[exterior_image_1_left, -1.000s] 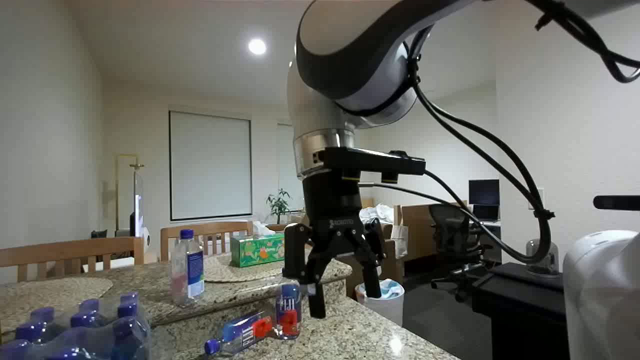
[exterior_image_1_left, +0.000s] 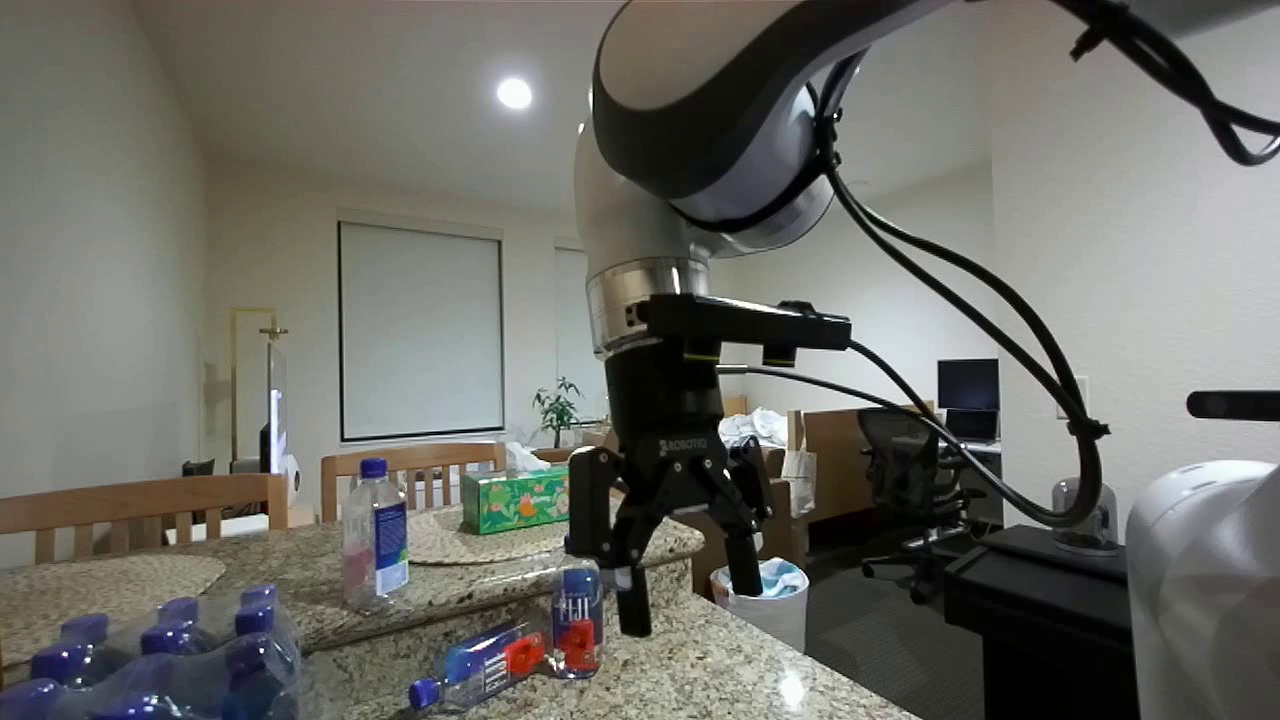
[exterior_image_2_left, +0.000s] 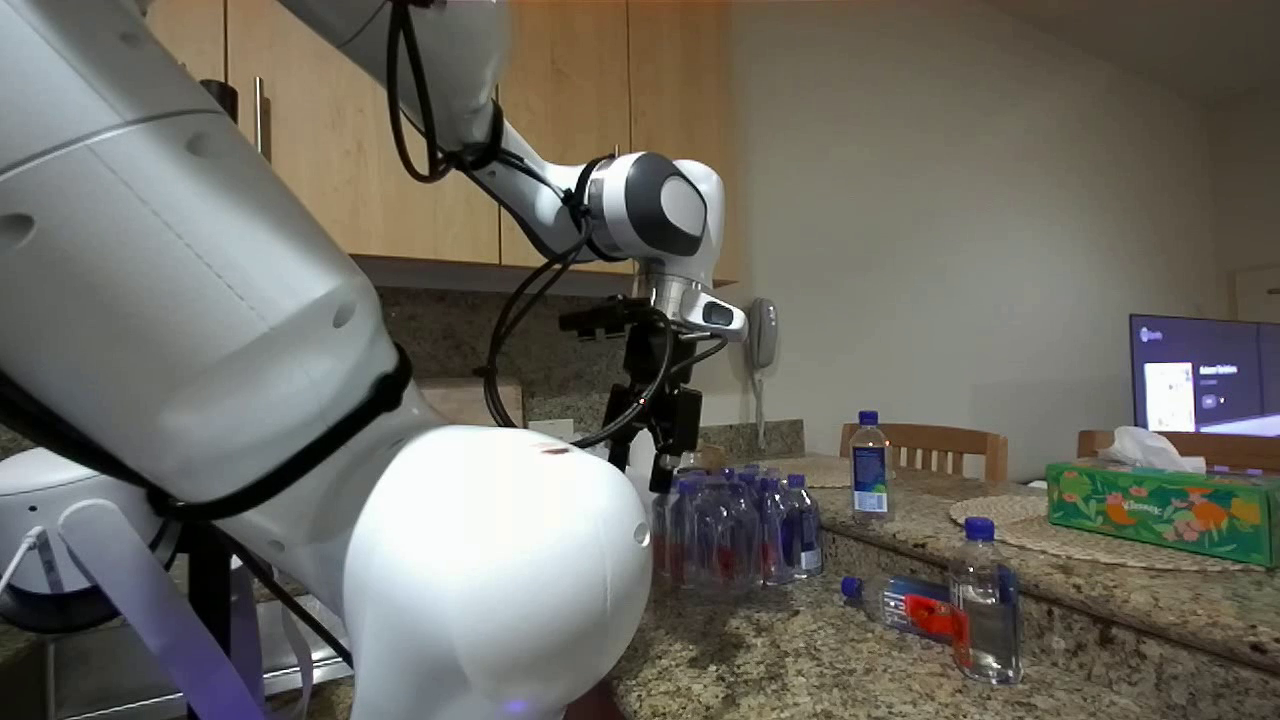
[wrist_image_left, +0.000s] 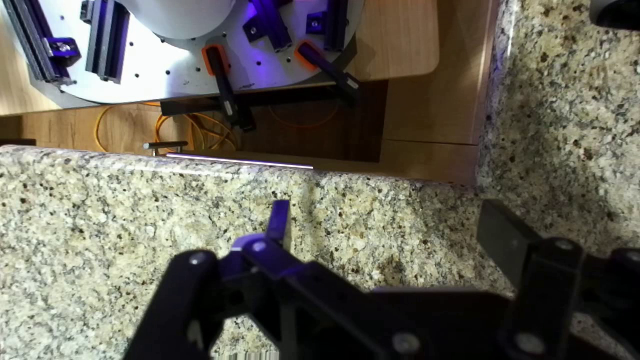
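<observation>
My gripper (exterior_image_1_left: 692, 606) hangs above the granite counter with its fingers spread and nothing between them. In the wrist view only bare granite shows below the open gripper. A Fiji bottle (exterior_image_2_left: 986, 618) stands upright on the lower counter. Beside it another bottle (exterior_image_1_left: 486, 666) lies on its side, blue cap toward the left in exterior view 1. On the raised ledge stands a third bottle (exterior_image_1_left: 375, 540), upright. A wrapped pack of several bottles (exterior_image_2_left: 732, 534) sits on the counter, behind the arm in exterior view 2; its blue caps fill the lower left in exterior view 1.
A green tissue box (exterior_image_2_left: 1158, 510) rests on a woven mat (exterior_image_2_left: 1014, 518) on the raised ledge. That ledge (exterior_image_1_left: 444, 588) forms a step along the counter. In the wrist view, the counter edge (wrist_image_left: 360, 180) borders a gap before the robot's base plate (wrist_image_left: 150, 84).
</observation>
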